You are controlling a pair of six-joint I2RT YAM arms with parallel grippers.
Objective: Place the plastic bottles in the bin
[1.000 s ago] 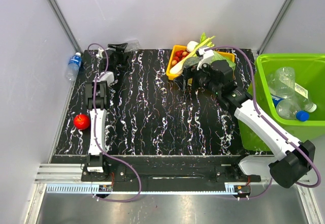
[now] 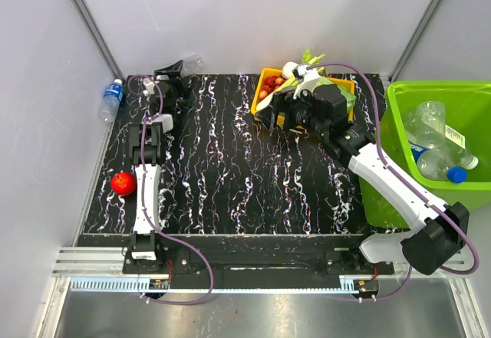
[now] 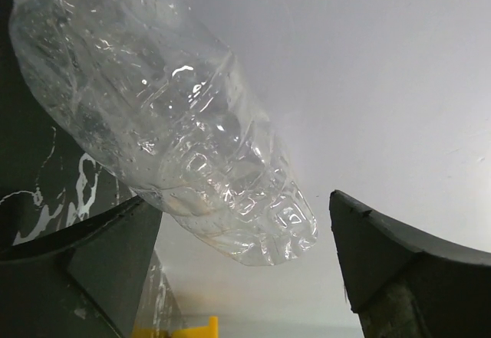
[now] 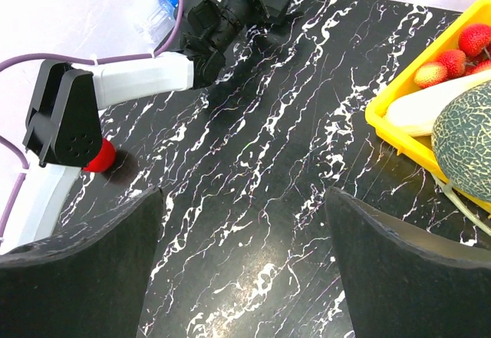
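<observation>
A crumpled clear plastic bottle (image 3: 153, 100) lies at the back left by the wall, also visible in the top view (image 2: 192, 65); my left gripper is open around its end, fingers apart. A blue-labelled bottle (image 2: 110, 102) with a white cap lies by the left wall. The green bin (image 2: 406, 200) on the right holds several bottles (image 2: 437, 165). My right gripper hangs over the table beside the yellow vegetable tray, fingers apart with nothing between them.
The yellow tray (image 4: 383, 116) of fruit and vegetables stands at the back centre-right. A red tomato (image 2: 123, 184) lies at the front left. The middle of the black marble table (image 2: 222, 169) is clear.
My left gripper has shifted slightly at the back left, and the crumpled bottle beside it a little. The right arm has moved slightly left and up in the top view.
</observation>
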